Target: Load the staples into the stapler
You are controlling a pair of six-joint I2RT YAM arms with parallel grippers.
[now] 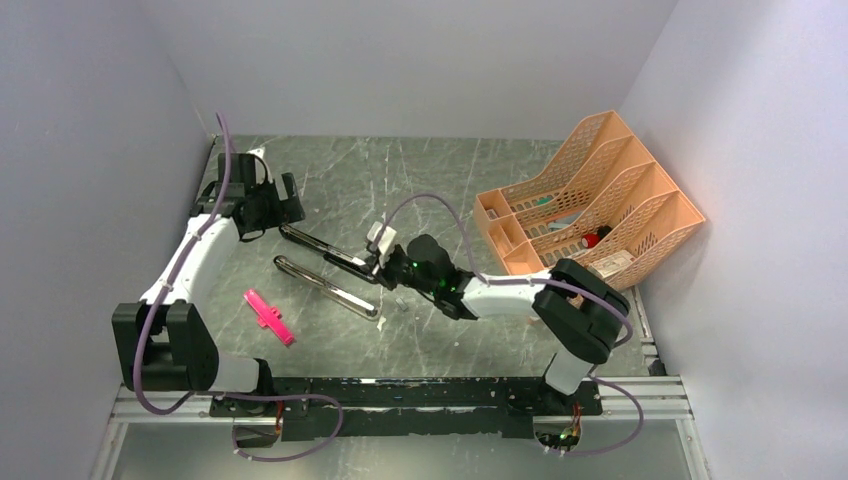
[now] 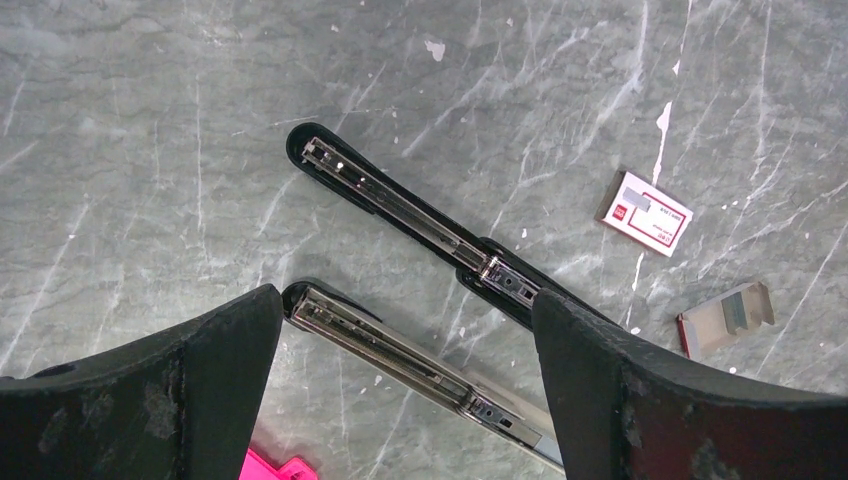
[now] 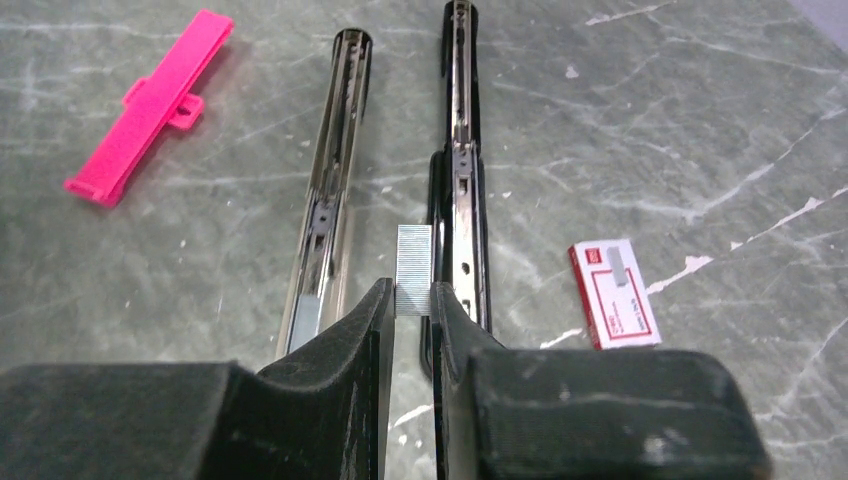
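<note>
A small silver staple strip [image 3: 413, 268] sits between the fingertips of my right gripper, which is nearly closed on it. In the right wrist view the strip is just left of the black stapler's open magazine [image 3: 463, 185], apart from the silver stapler. That silver stapler [image 3: 330, 190] lies open alongside, a grey strip [image 3: 306, 320] in its near end. Both opened staplers run diagonally in the left wrist view, the black stapler [image 2: 400, 205] above the silver one [image 2: 385, 350]. My left gripper hangs open and empty over the table's left side.
A white-and-red staple box [image 2: 648, 213] and an opened grey box [image 2: 725, 318] lie right of the staplers. A pink plastic bar [image 1: 268, 317] rests at the front left. An orange mesh organizer [image 1: 590, 195] fills the right side. The back middle is clear.
</note>
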